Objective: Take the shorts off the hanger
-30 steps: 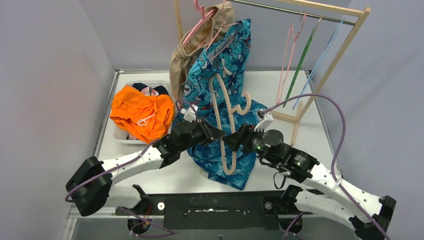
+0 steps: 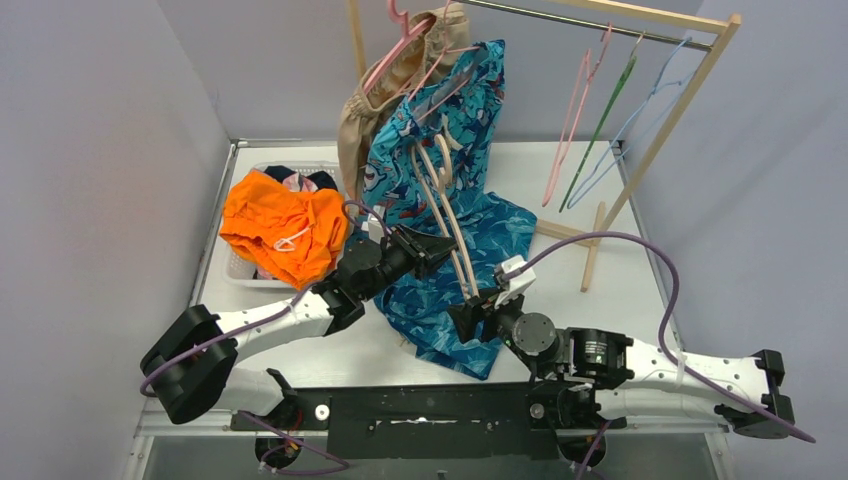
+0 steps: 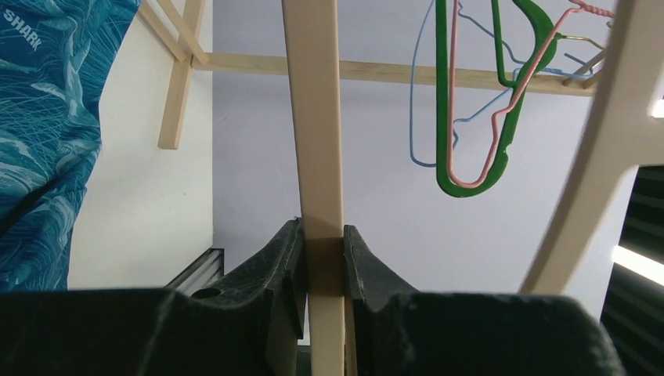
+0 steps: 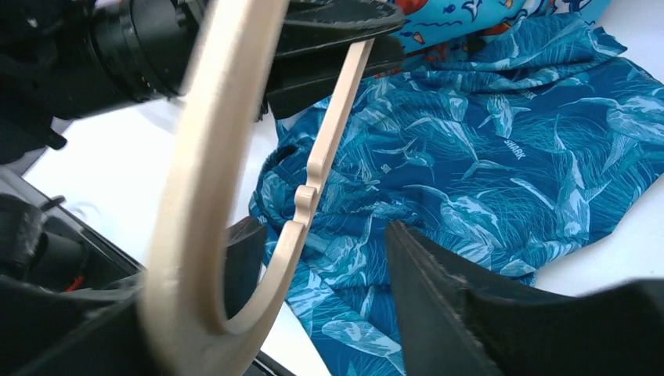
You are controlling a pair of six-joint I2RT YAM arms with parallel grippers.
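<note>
The beige hanger [image 2: 448, 205] is held up above the table, bare of cloth. My left gripper [image 2: 447, 254] is on one of its bars; in the left wrist view, fingertips press against both sides of that bar [image 3: 313, 141]. Dark blue shark-print shorts [image 2: 430, 320] lie spread on the table beneath, apart from the hanger. My right gripper stands open in the right wrist view, above the shorts [image 4: 470, 180]. The end of the hanger [image 4: 200, 258] passes close to its left finger; whether they touch cannot be told.
A white basket [image 2: 236, 268] with orange shorts [image 2: 285, 225] stands at the left. From the rack [image 2: 600, 20] hang tan shorts [image 2: 352, 130], blue patterned shorts [image 2: 485, 100] and several empty hangers. Table surface is free at the right.
The hanger has turned, its hook swinging left toward the bars. My right gripper has moved down and a little right and is off the bar. The left arm has barely shifted.
</note>
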